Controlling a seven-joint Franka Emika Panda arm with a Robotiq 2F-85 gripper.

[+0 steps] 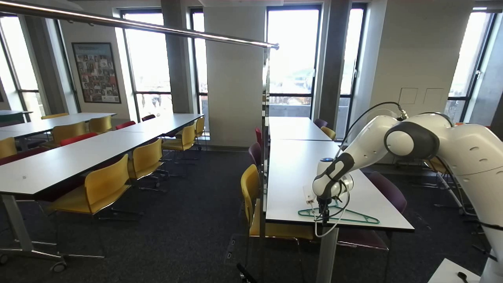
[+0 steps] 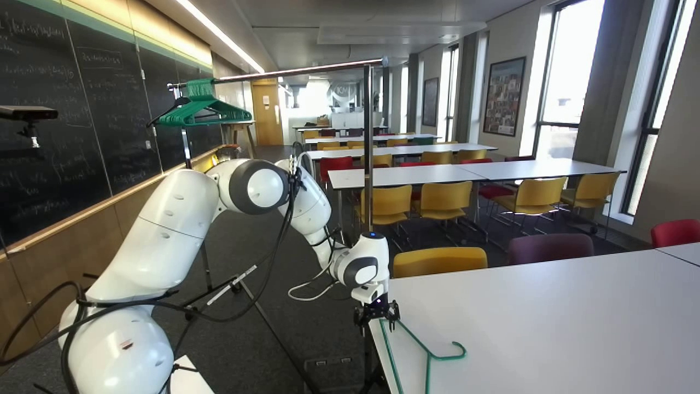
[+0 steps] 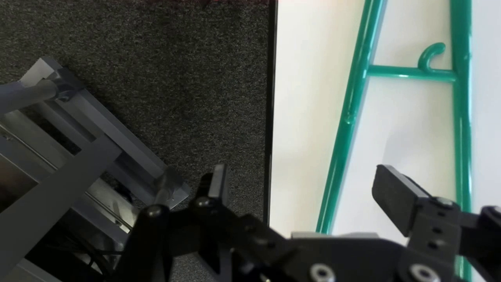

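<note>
A green hanger lies flat on the white table, close to its edge. In exterior view 2 the hook of the hanger points away over the tabletop. My gripper is open above the table's edge, with one finger beyond the edge over the floor and the other finger over the table. Between these fingers runs the outer bar of the hanger, not gripped. From the side, the gripper hangs pointing down at the table's edge. Its exact height over the hanger is hard to tell.
A metal rack with a high rail carries several green hangers at its far end. Its upright post stands just beside the table. Chairs, such as a yellow one, line the table. Most of the tabletop is bare.
</note>
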